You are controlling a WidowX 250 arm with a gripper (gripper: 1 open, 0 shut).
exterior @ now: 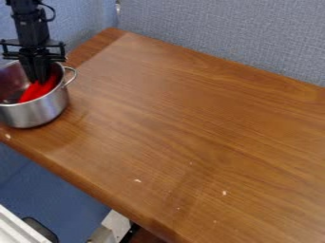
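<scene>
A silver metal pot [30, 111] with a side handle stands at the left edge of the wooden table. A red object [40, 87] lies inside it, partly hidden by the pot wall and the gripper. My black gripper [38, 74] points down into the pot at the red object; its fingertips are small and dark against the pot's interior, so whether they are open or shut on it cannot be told.
The wooden table [203, 123] is clear to the right of the pot. Grey padded walls stand behind. Below the table's front edge are a blue surface and white objects at the bottom left.
</scene>
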